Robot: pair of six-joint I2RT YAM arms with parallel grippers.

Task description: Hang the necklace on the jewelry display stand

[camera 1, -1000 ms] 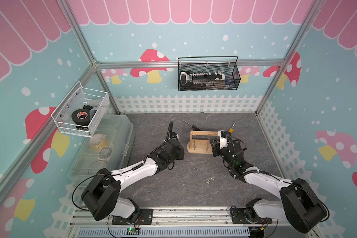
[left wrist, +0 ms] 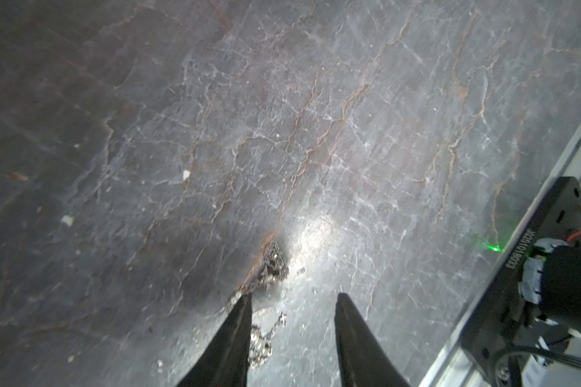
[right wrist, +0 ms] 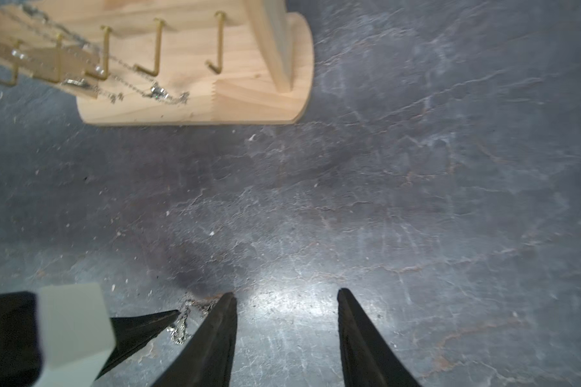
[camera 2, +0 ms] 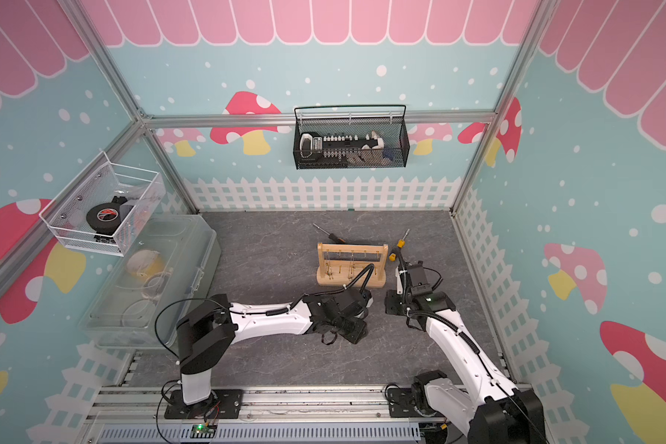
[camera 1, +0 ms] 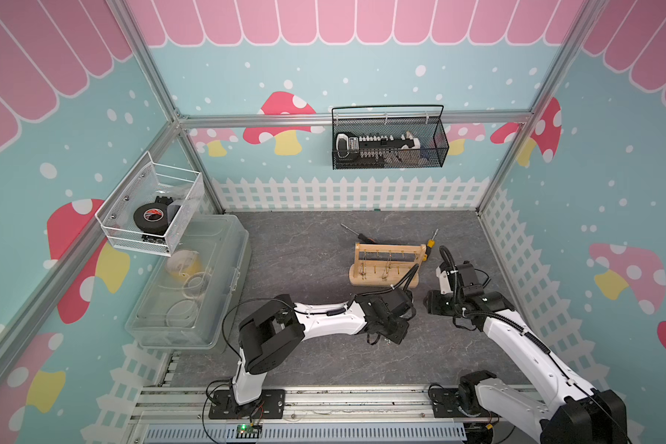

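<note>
A small silver necklace (left wrist: 274, 261) lies loosely heaped on the grey table, just beyond the fingertips of my open left gripper. It also shows at lower left in the right wrist view. The wooden display stand (right wrist: 277, 71) with brass hooks stands behind, some chains (right wrist: 161, 93) on it. My right gripper is held over the table in front and right of the stand, fingers apart with nothing between them.
Two screwdrivers (camera 2: 331, 238) lie behind the stand. A lidded clear plastic box (camera 1: 162, 310) fills the left side. Wire baskets (camera 1: 390, 159) hang on the walls. The back left of the table is otherwise clear.
My left gripper has swung right and toward the front, over the loose necklace. My right gripper has moved right, away from the stand.
</note>
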